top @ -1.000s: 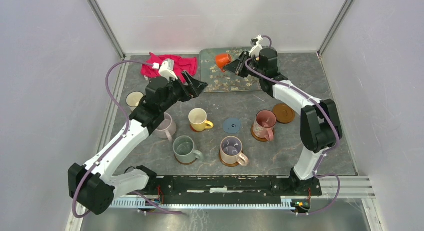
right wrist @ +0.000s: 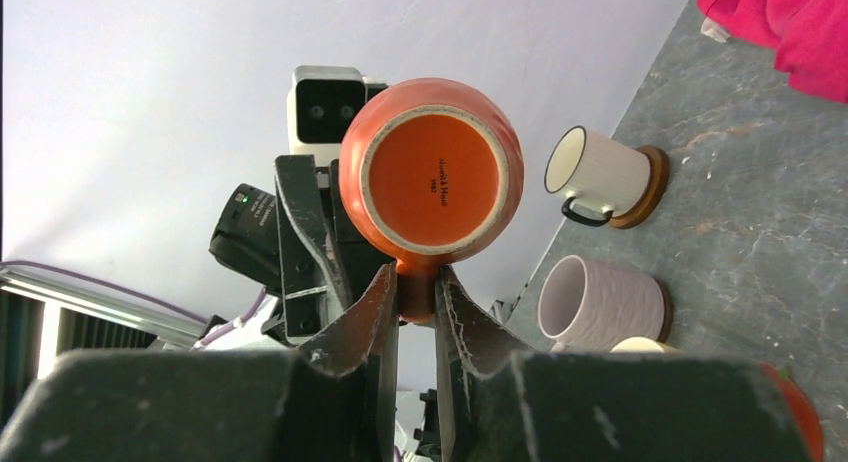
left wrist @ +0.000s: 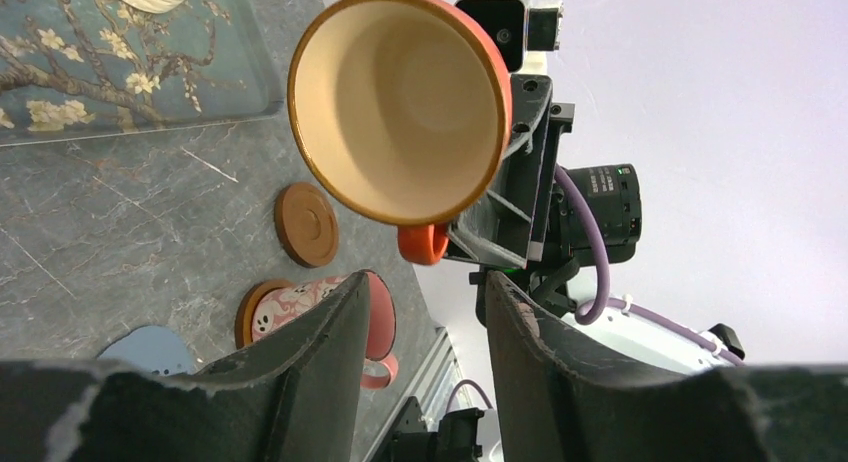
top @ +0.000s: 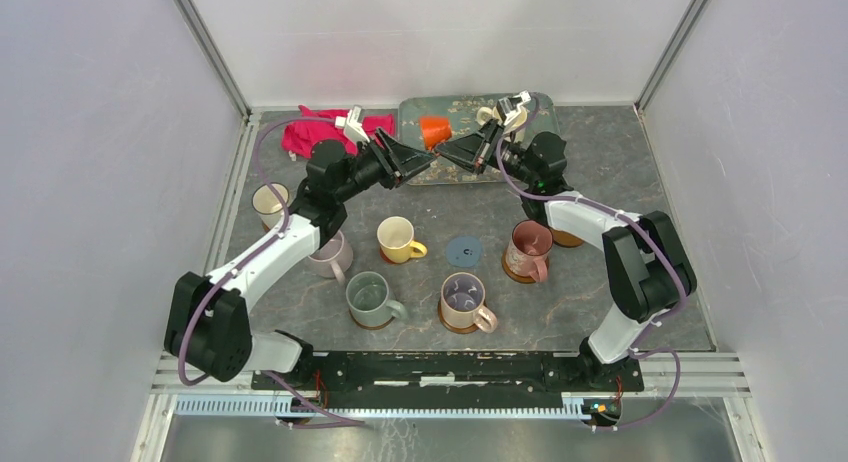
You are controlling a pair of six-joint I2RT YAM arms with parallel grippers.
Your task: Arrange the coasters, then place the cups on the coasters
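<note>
The orange cup (top: pixel 435 130) is held in the air above the tray. My right gripper is shut on its handle, with the cup's base facing the right wrist camera. My left gripper stands part open with nothing between its fingers; beyond its tips the cup's cream inside and dark rim (left wrist: pixel 400 107) show in the left wrist view. From above, the two grippers almost meet just below the cup. A bare blue coaster (top: pixel 463 252) lies mid-table. Another bare coaster, brown (left wrist: pixel 305 225), is partly under the right arm in the top view.
Several mugs sit on coasters, among them a yellow cup (top: pixel 396 239), a green mug (top: pixel 369 294), a lilac mug (top: pixel 462 294) and a red mug (top: pixel 528 244). A floral tray (top: pixel 415 114) holds a cream cup. The pink cloth (top: pixel 305 134) lies at back left.
The left gripper has moved right, towards the cup. My right gripper has brought the cup slightly left and nearer, and its arm now covers much of the brown coaster.
</note>
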